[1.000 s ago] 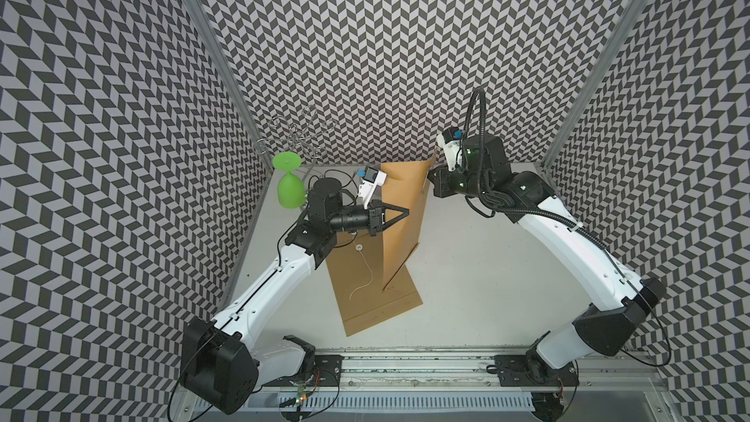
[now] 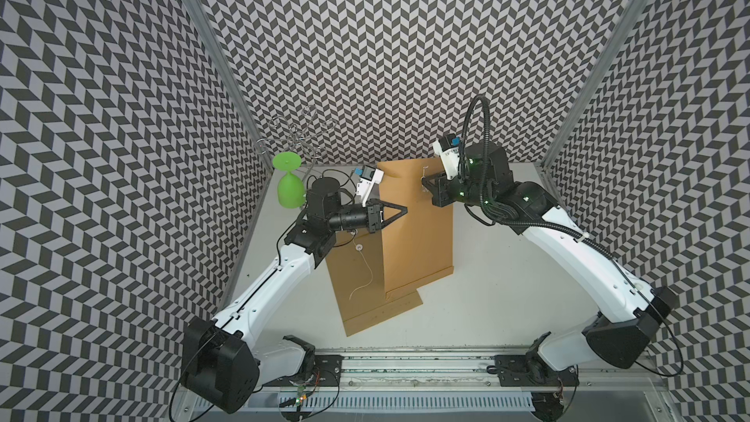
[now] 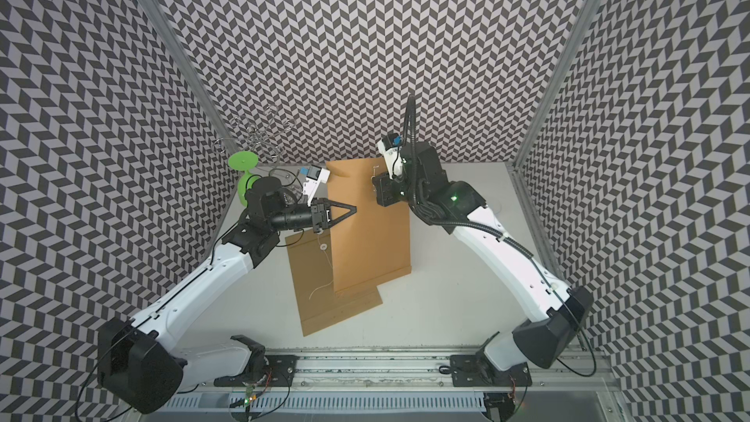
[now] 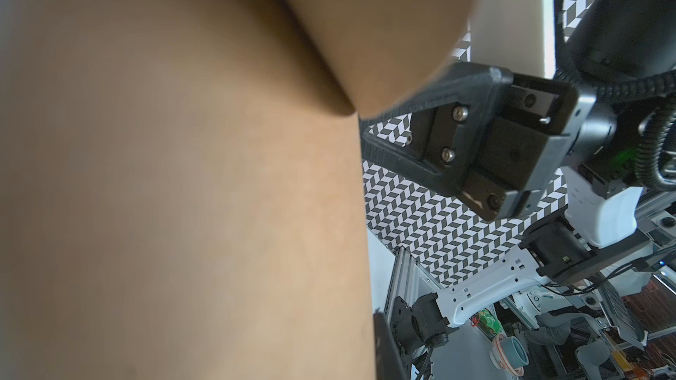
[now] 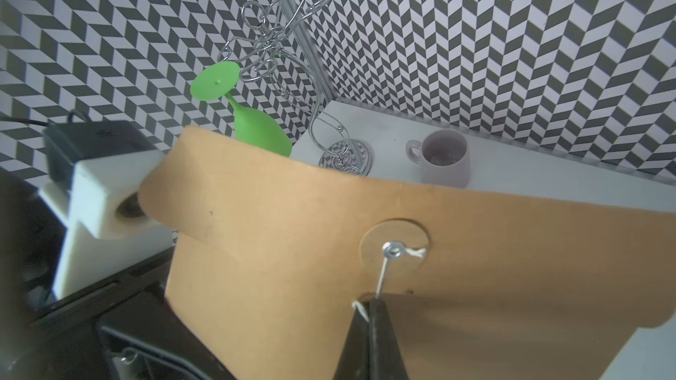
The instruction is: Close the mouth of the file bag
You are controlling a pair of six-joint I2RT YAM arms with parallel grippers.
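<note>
An upright kraft file bag (image 2: 418,242) stands between my grippers, over another brown bag (image 2: 355,281) lying on the table. Its top flap (image 5: 535,239) carries a button (image 5: 394,249) with white string (image 5: 381,274). My right gripper is shut just below the button, the string at its fingertips; whether it grips it I cannot tell. My left gripper (image 2: 402,209) is shut at the bag's left part; its fingertips are out of sight in the left wrist view, which brown paper (image 4: 183,204) mostly fills.
A green wine-glass shape (image 5: 257,130), a wire stand (image 5: 331,162) and a mug (image 5: 443,162) stand at the back. The table right of the bag is clear.
My right gripper has moved slightly down and left; the standing bag has swung open toward a flatter face-on position, its lower edge further right.
</note>
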